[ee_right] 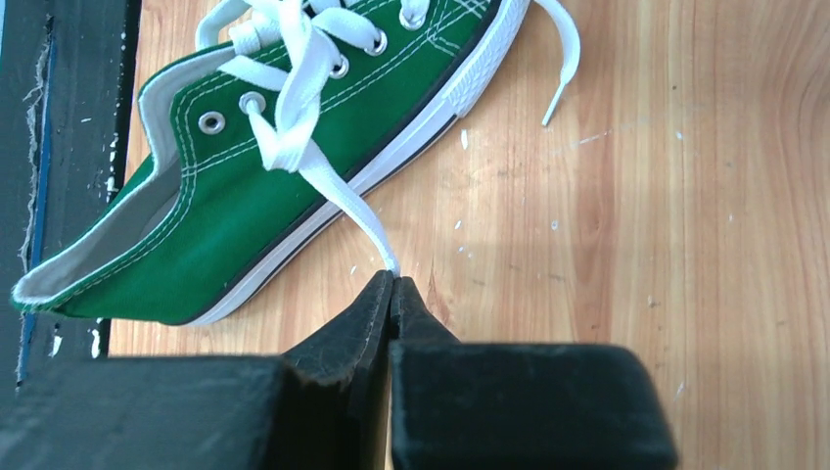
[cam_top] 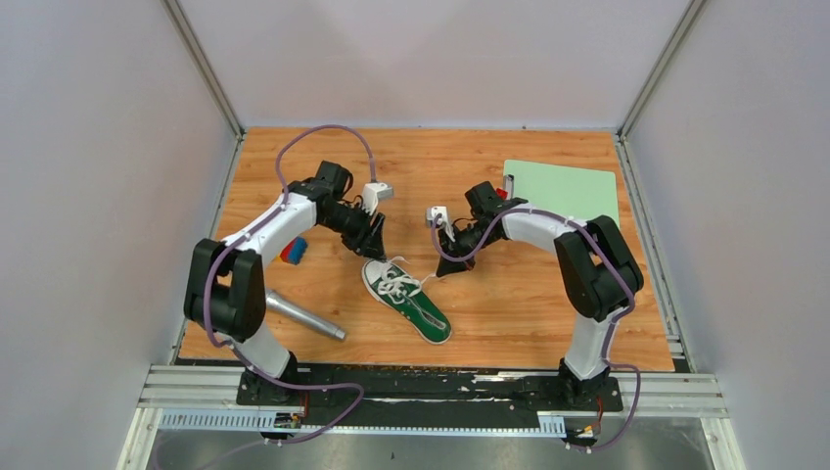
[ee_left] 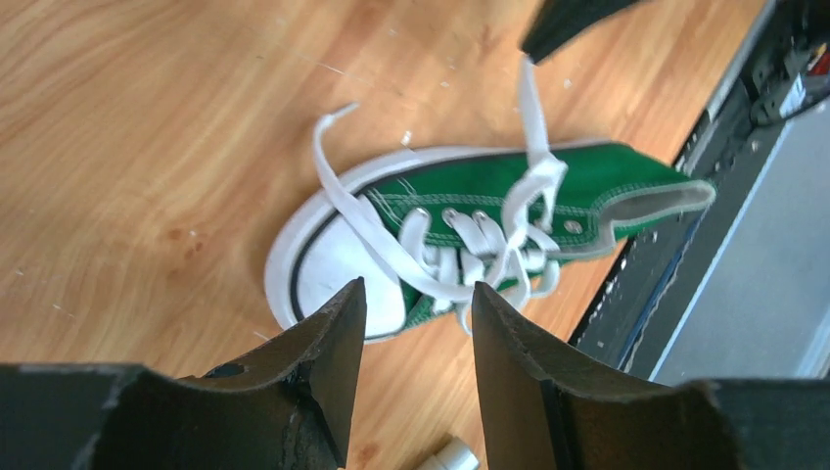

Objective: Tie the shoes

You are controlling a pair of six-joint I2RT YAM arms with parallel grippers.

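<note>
A green canvas shoe [cam_top: 419, 311] with a white toe cap lies on the wooden table, its toe pointing up and left in the top view. White laces cross over its eyelets, with a loose loop or knot [ee_right: 299, 88] near the ankle. My right gripper is shut on the tip of one lace [ee_right: 343, 199], drawn out to the shoe's right side. The other lace end [ee_left: 338, 186] lies loose past the toe cap. Above the toe, my left gripper stands open, nothing between its fingers.
To the left lies a grey metal tube [cam_top: 305, 315]. A red and blue object [cam_top: 294, 251] sits behind it, by the left arm. A pale green mat [cam_top: 568, 191] covers the back right. Bare wood lies right of the shoe.
</note>
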